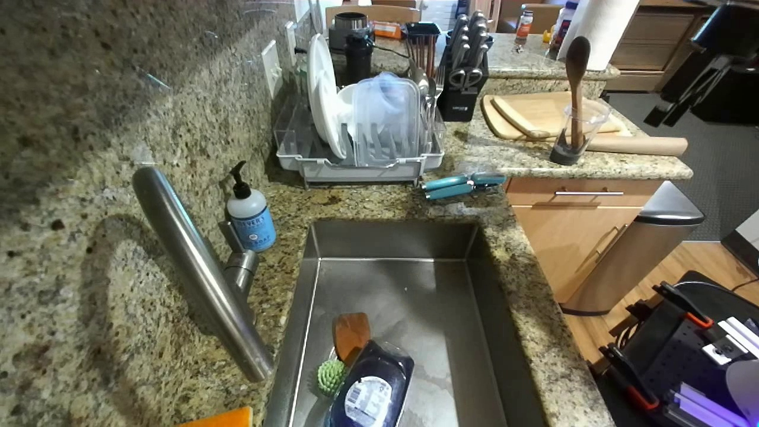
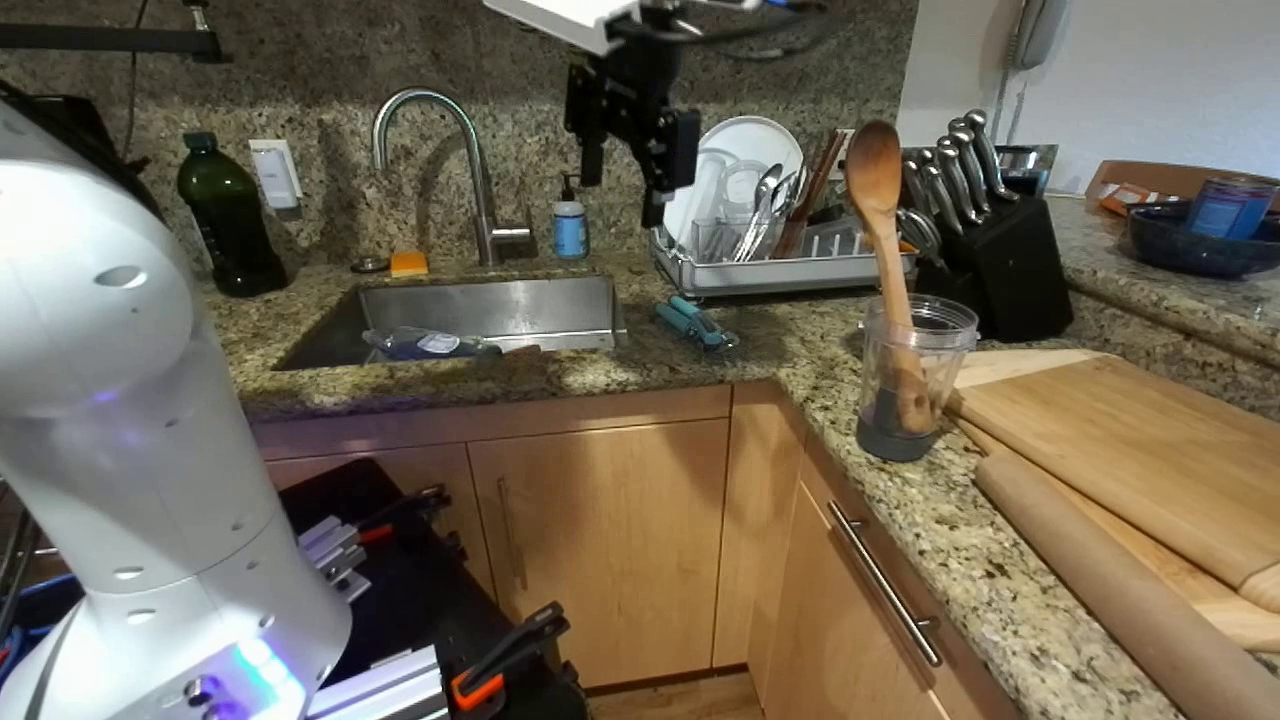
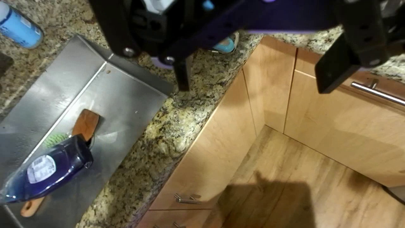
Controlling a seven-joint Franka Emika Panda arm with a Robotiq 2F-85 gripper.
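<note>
My gripper is open, its two fingers wide apart with nothing between them. In exterior view 2 the gripper (image 2: 626, 180) hangs high in the air, pointing down, well above the counter. In the sink (image 1: 398, 242) lie a dark blue bottle (image 1: 366, 391), a wooden spatula (image 1: 351, 334) and a green scrubber (image 1: 331, 376). The bottle (image 3: 57, 167) covers part of the spatula's handle in the wrist view. A teal-handled tool (image 1: 455, 186) rests on the counter behind the sink. Off to the right, a wooden spoon (image 2: 885, 240) leans in a clear cup (image 2: 882, 384).
A loaded dish rack (image 1: 359, 167) and a knife block (image 1: 459, 103) stand at the back. The tall faucet (image 2: 480, 180) and a soap bottle (image 2: 570, 226) line the wall side. Cutting boards (image 2: 1116, 432) and a rolling pin (image 2: 1104, 576) occupy the right counter.
</note>
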